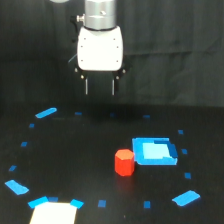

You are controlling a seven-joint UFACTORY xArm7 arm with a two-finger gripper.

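My gripper (99,92) hangs high above the back of the black table. Its two thin dark fingers are spread apart, with nothing visible between them. Below and to the right stands a small blue tray (139,152), and a pale, whitish patch (156,151) shows inside it; whether this is an object or the tray's floor is hard to tell. Just left of the tray's front corner sits a red-orange block (124,162) with a hexagonal outline, clear of the gripper.
Blue tape strips lie at the far left (46,113), the near left (16,187) and the right (186,198). Small blue marks dot the table. A cream-coloured object (53,213) is cut off at the bottom edge. Bare table lies left of the block.
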